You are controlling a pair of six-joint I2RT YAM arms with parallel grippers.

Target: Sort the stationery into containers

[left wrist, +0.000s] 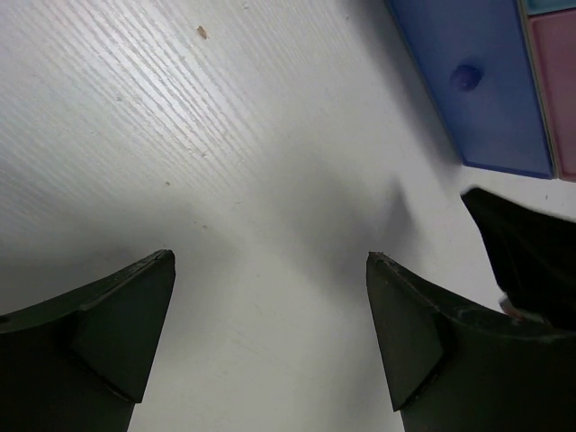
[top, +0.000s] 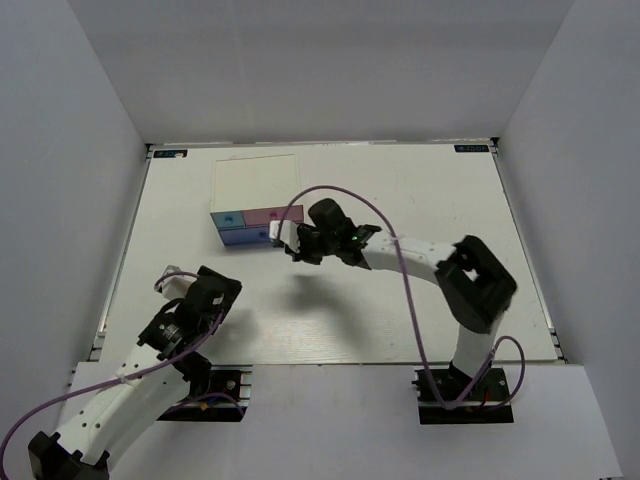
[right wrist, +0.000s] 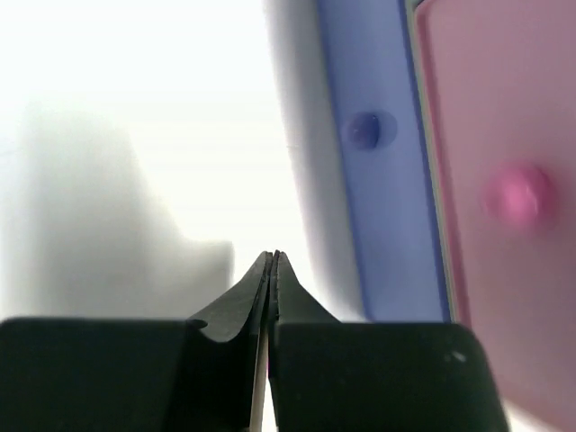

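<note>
A drawer box (top: 254, 183) with a white top stands at the back left of the table. Its front has a teal drawer (top: 229, 219), a pink drawer (top: 262, 216) beside it and a wide blue drawer (top: 240, 237) below; all look closed. My right gripper is shut with nothing visible between its fingers, just in front of the box's right part. Farther forward and left, my left gripper hangs open over bare table, its gap empty. I see no loose stationery in any view.
In the left wrist view, the dark right gripper shows near the box corner. The white table (top: 420, 190) is otherwise clear at the right and back. A purple cable (top: 407, 290) arches over the right arm.
</note>
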